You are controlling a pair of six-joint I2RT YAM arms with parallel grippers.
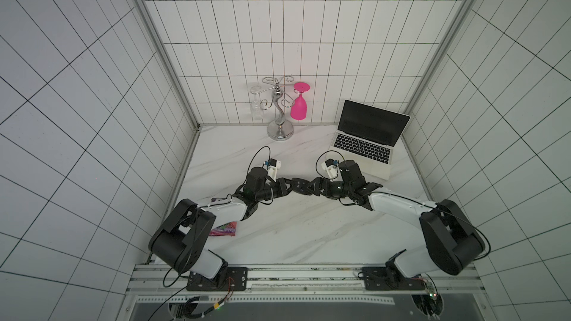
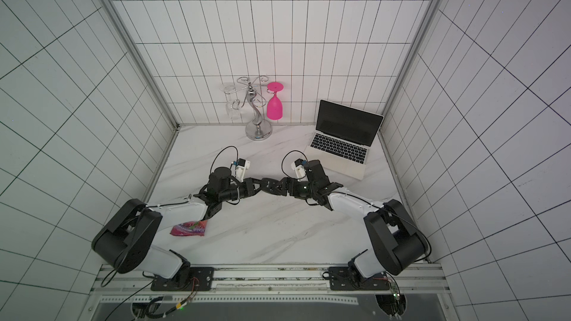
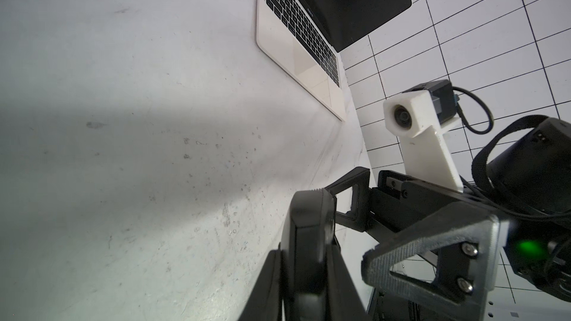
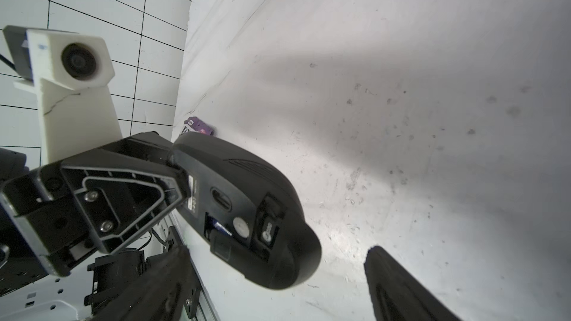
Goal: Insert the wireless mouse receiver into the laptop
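Note:
A black mouse [image 4: 249, 208] is held near the middle of the workspace, its underside facing the right wrist camera. My left gripper is shut on one end of it. In the open recess on that underside sits the small wireless receiver [image 4: 267, 230]. Close by, my right gripper has its fingers spread, with the mouse's free end reaching toward the gap; whether they touch is not clear. The laptop [image 1: 365, 145] stands unfolded at the back right, its dark screen upright.
A metal rack [image 1: 279, 124] with a pink goblet [image 1: 299, 107] and a clear glass stands at the back. A colourful packet [image 2: 189, 228] lies front left. The table's front middle [image 1: 297, 231] is bare.

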